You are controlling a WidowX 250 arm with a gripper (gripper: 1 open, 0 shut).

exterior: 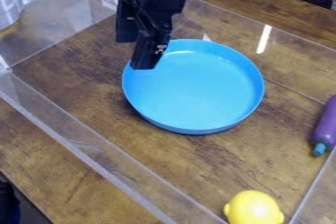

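The black gripper [145, 41] hangs at the top centre, over the back-left rim of a blue plate [194, 88]. It appears open, with no object visible in it. The plate lies empty on the wooden table in the middle of the view.
A purple elongated object [327, 126] with a cyan tip lies at the right edge. A yellow object [253, 208], like a lemon, sits at the bottom right. Clear walls run along the left and right sides. Bare wood [66, 61] is free left of the plate.
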